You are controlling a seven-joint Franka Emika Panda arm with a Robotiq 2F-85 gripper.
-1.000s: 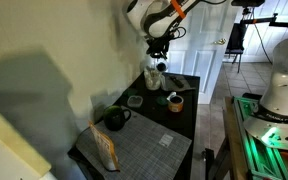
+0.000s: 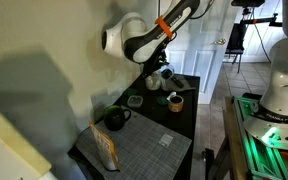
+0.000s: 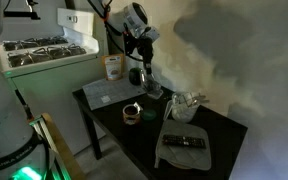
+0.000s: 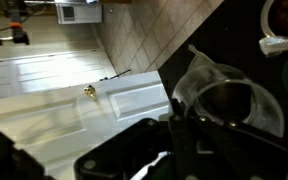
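Note:
A clear, rounded container (image 4: 261, 108) fills the middle right of the wrist view, right at the dark fingers (image 4: 134, 145). My gripper (image 2: 148, 68) is shut on it, as far as the dim view shows; the contact itself is partly hidden. In the second exterior view, the gripper (image 3: 146, 68) hangs above the back of the dark table (image 3: 134, 138), pointing down. What the container holds is too dark to make out.
A mug (image 2: 176, 104) and a green round item (image 3: 150, 117) stand close together on the table. A clear jar with pale contents (image 3: 185, 103) is at the back. A dark remote (image 3: 184, 142) lies on a grey mat. A dark kettle (image 2: 116, 118) stands left.
The arm has come leftward and nearer in the first exterior view, swinging its white wrist housing lower and to the left. The mug, kettle and mat have stayed put.

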